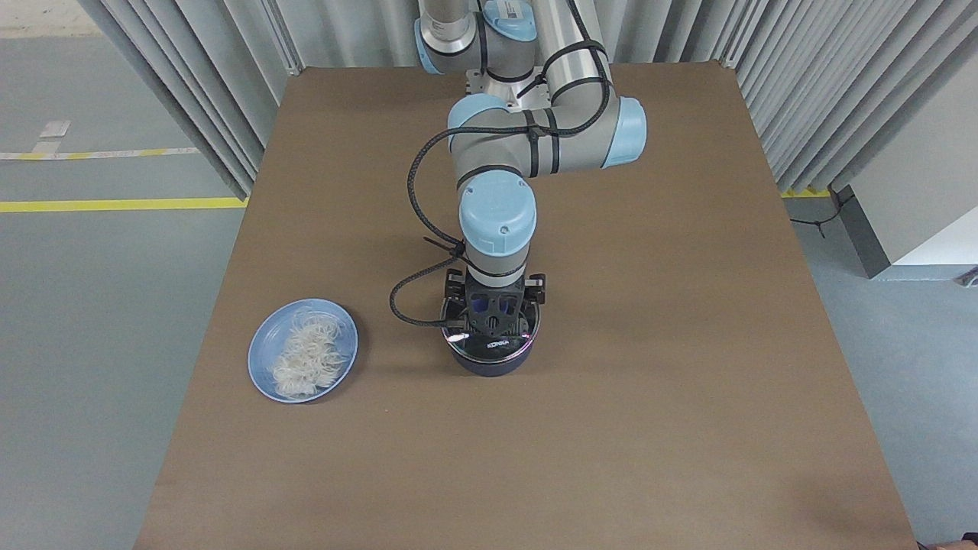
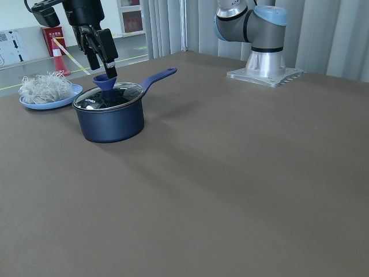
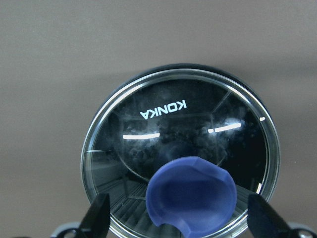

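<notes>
A dark blue pot (image 2: 110, 126) with a glass lid (image 3: 179, 119) sits on the table. My gripper (image 2: 105, 70) is low over the lid at its blue knob (image 3: 190, 196). In the wrist view its fingers stand apart on either side of the knob, open, with space between them and it. In the front view the gripper (image 1: 490, 312) hides the knob and much of the lid.
A blue plate (image 1: 262, 357) of white shredded strands (image 1: 307, 357) is left of the pot in the front view. The pot's handle (image 2: 161, 76) points toward the arm's base. The rest of the brown table (image 1: 697, 367) is clear.
</notes>
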